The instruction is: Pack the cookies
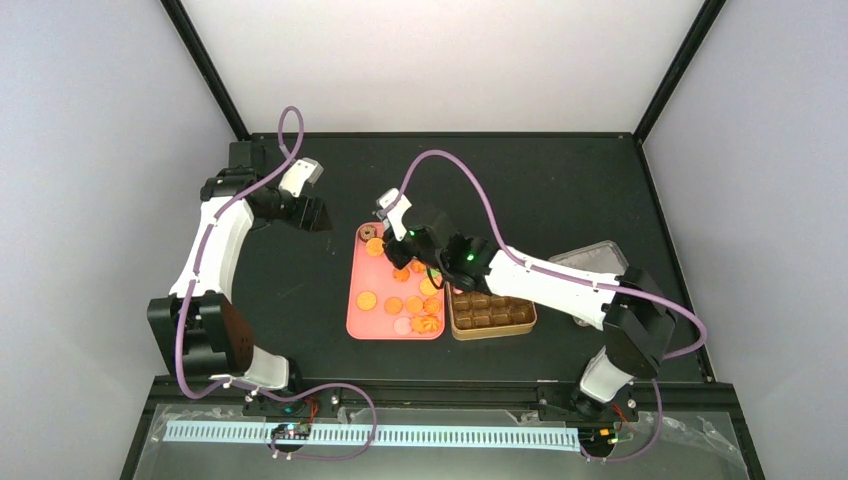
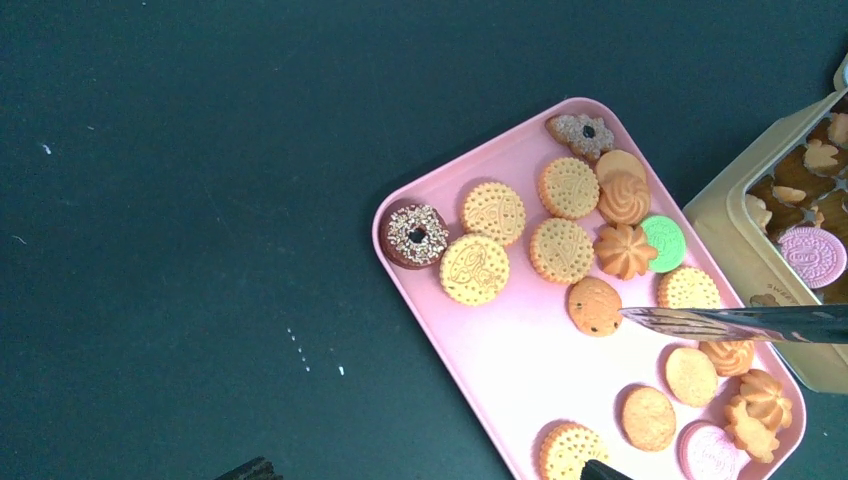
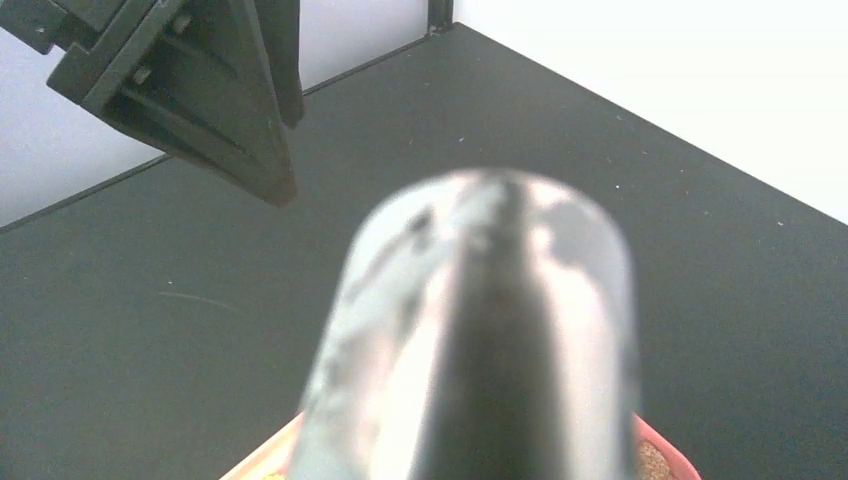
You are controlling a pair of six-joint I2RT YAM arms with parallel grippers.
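Observation:
A pink tray (image 1: 362, 322) holds many loose cookies, among them a sprinkled chocolate ring (image 2: 415, 235) in one corner. Beside it is a gold compartment box (image 1: 490, 330), with a pink round cookie (image 2: 811, 257) and other pieces inside. Over the tray, my right gripper (image 1: 397, 262) is shut on a shiny metal tool (image 3: 490, 330). In the left wrist view the tool's pointed end reaches a small speckled cookie (image 2: 595, 306); I cannot tell whether they touch. To the left of the tray my left gripper (image 1: 320, 217) hangs open and empty, its fingertips just showing at the lower edge of its own view.
A clear plastic tray or lid (image 1: 598, 257) lies right of the box, partly behind the right arm. Bare black table (image 1: 300, 290) stretches between the left arm and the pink tray, and behind both. The right arm crosses above the box.

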